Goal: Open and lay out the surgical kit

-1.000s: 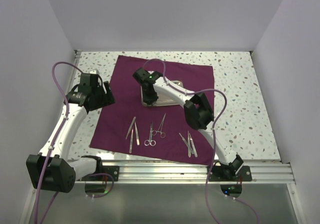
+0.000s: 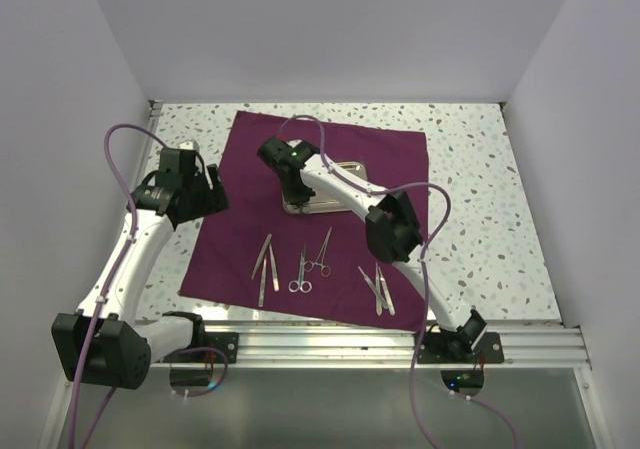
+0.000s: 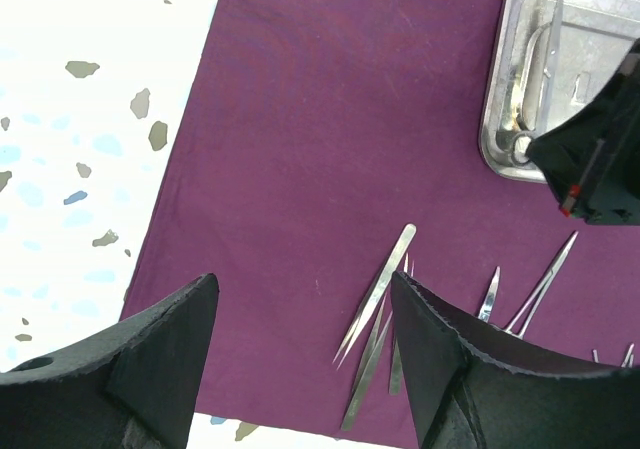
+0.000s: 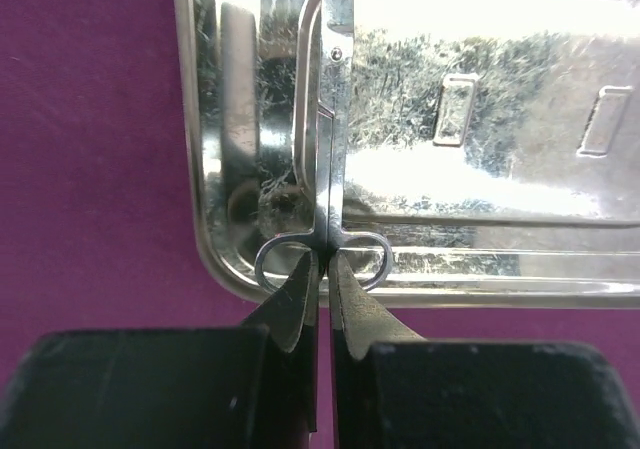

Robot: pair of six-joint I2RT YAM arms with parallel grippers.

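Note:
A steel tray (image 2: 347, 207) lies on the purple cloth, partly hidden beneath my right arm. In its left end is a ring-handled instrument (image 4: 328, 139), like scissors or a clamp, closed and lengthwise across the tray's short side. My right gripper is shut on this instrument between its two finger rings, at the tray's near edge. Over the cloth's left edge my left gripper (image 2: 214, 191) stands open; cloth and a few slim instruments show between its fingers. Laid out on the near cloth are tweezers (image 3: 385, 279), scissors (image 2: 301, 274) and a ring-handled clamp (image 2: 321, 255).
More slim instruments (image 2: 379, 291) lie at the cloth's near right. The purple cloth (image 3: 330, 109) is bare left of the tray. Speckled table (image 2: 480, 209) to the right is clear. Grey walls close in both sides.
My right gripper has shifted slightly left over the tray's left end. The left arm and the laid-out instruments have not moved.

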